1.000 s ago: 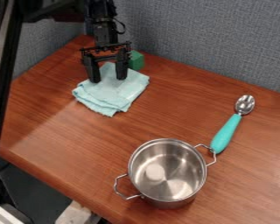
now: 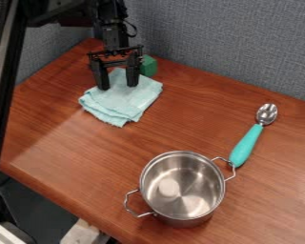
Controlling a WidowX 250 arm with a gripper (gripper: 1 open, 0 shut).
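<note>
My black gripper (image 2: pixel 117 76) is at the upper left of the camera view, its two fingers pointing down onto a folded pale blue cloth (image 2: pixel 125 103). The fingers stand apart over the cloth; whether they grip any of it is unclear. A green object (image 2: pixel 148 67) sits just behind the cloth, partly hidden by the gripper.
A steel pot (image 2: pixel 181 189) with two handles stands at the front right of the wooden table. A spoon with a teal handle (image 2: pixel 248 141) lies on the right. The middle of the table is clear. Grey padded walls border the back and left.
</note>
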